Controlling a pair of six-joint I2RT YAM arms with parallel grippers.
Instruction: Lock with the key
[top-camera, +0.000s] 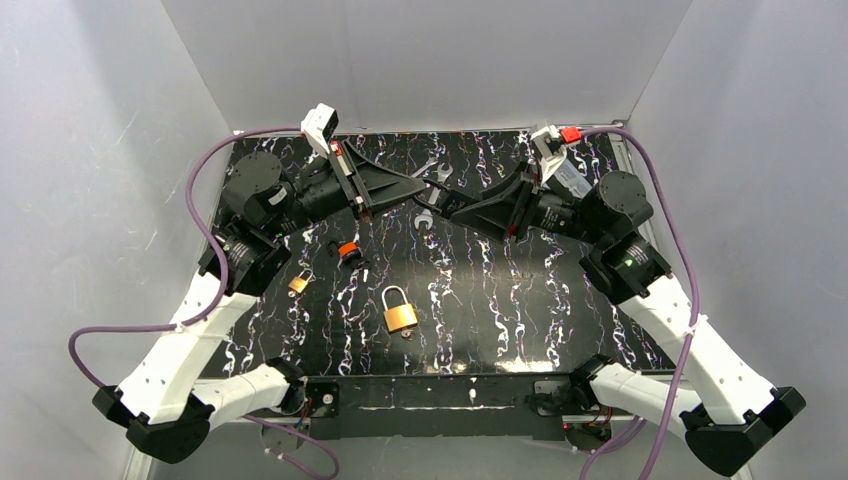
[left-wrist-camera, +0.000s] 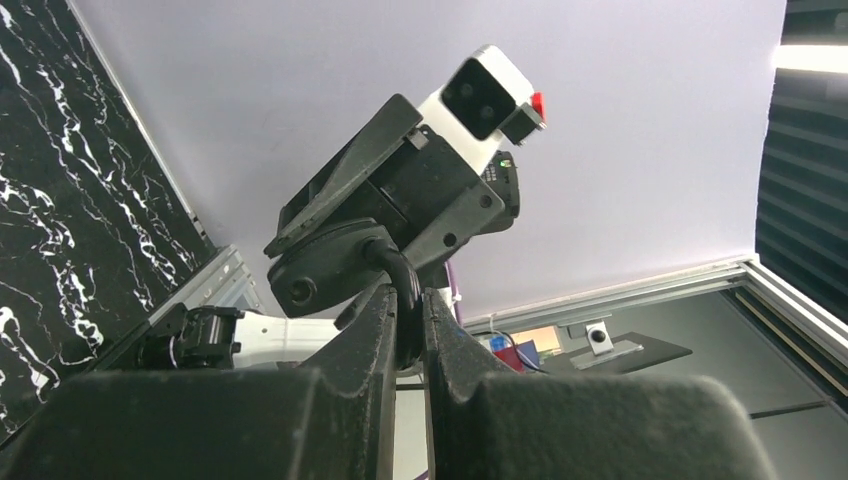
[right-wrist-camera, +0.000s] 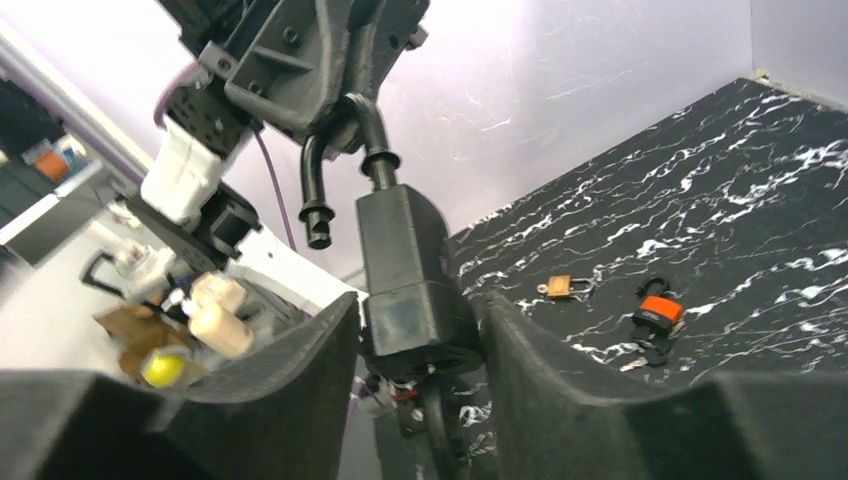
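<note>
A black padlock hangs between the arms. My left gripper is shut on its shackle, which in the left wrist view passes between the fingertips. The right wrist view shows the shackle open: one leg ends free beside the body, while the other enters it. My right gripper has its fingers on both sides of the padlock's body; whether both touch it I cannot tell. A thin dark piece, perhaps the key, extends from the body's near end between the right fingers.
On the marbled table lie a large brass padlock, a small brass padlock and an orange-and-black padlock. Wrenches lie beneath the grippers. The table's right front part is clear.
</note>
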